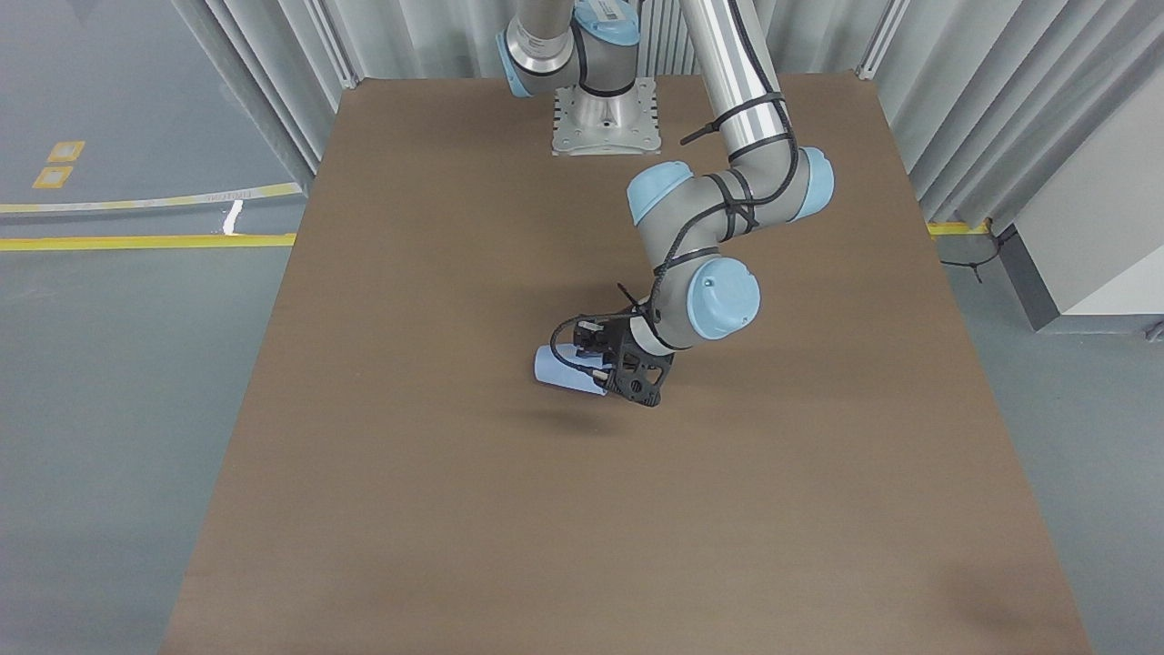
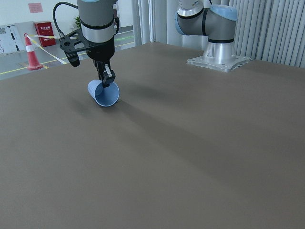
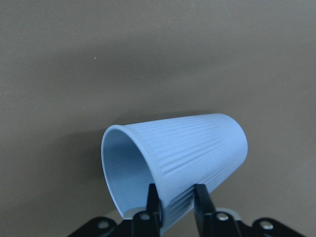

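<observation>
A light blue ribbed cup (image 1: 556, 369) lies on its side near the middle of the brown table (image 1: 436, 502). In the left view its mouth faces the camera (image 2: 113, 98). My gripper is at the cup's rim (image 3: 129, 129), one black finger at the mouth and the other against the outside wall, with part of the cup between them. Whether the fingers are clamped on that wall I cannot tell. The gripper body hides part of the cup in the front view.
My own arm on a metal base plate (image 1: 606, 136) stands at the back edge. The rest of the tabletop is bare. Curtains and a white wall block (image 1: 1091, 218) are beyond the table.
</observation>
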